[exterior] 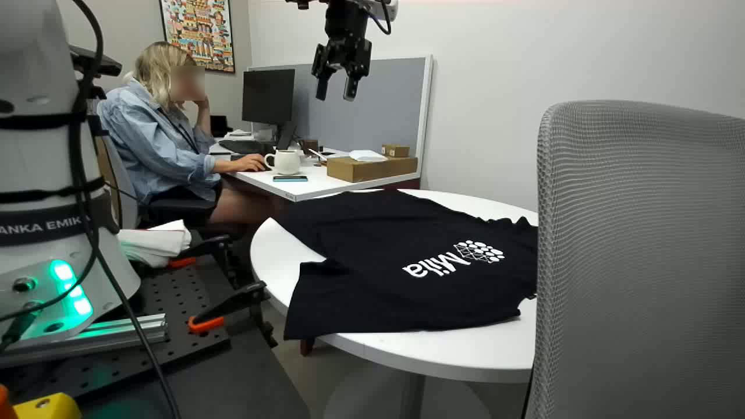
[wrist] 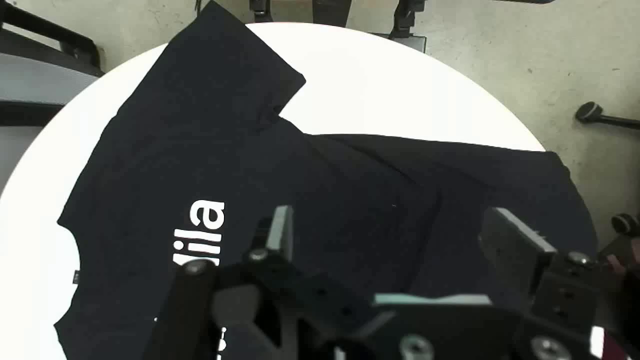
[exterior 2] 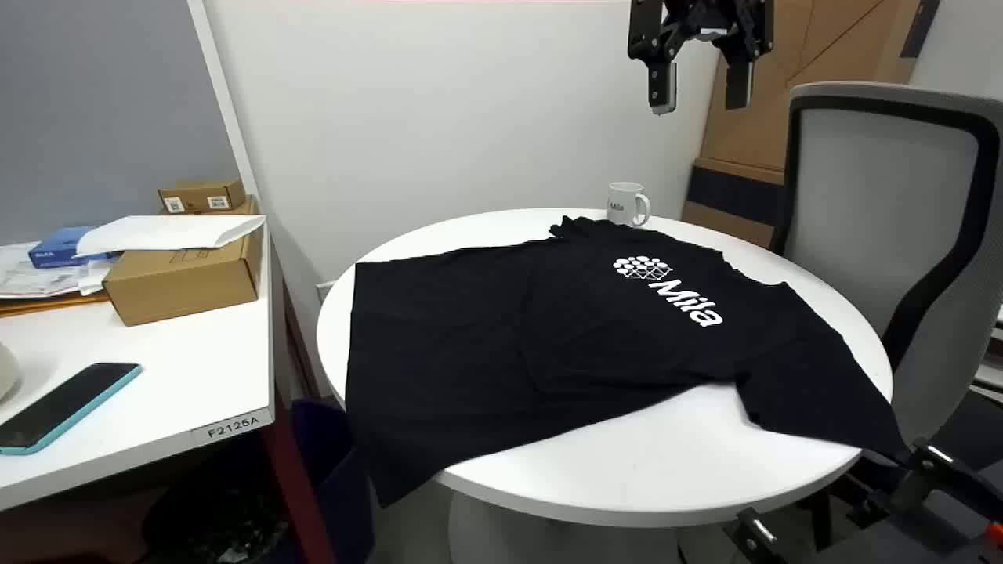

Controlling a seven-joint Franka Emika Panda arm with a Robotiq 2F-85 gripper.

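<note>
A black T-shirt (exterior: 377,279) with a white Mila logo is spread over a round white table (exterior 2: 602,489). One sleeve (exterior 2: 827,395) lies flat and reaches past the table's rim, and the hem corner (exterior 2: 385,479) hangs over the edge on the other side. The far sleeve looks bunched (exterior 2: 588,229) near the mug. High over the table my gripper (exterior: 335,94) points down, well clear of the cloth. In the wrist view the gripper stands open above the shirt's body (wrist: 372,228), its fingers wide apart and nothing between them.
A white mug (exterior 2: 622,202) stands at the table's back edge, close to the shirt. A grey mesh chair (exterior: 642,244) stands against the table. Beside it is a desk (exterior: 321,183) with cardboard boxes (exterior: 370,167), where a person (exterior: 157,139) sits. Bare tabletop shows along the rim.
</note>
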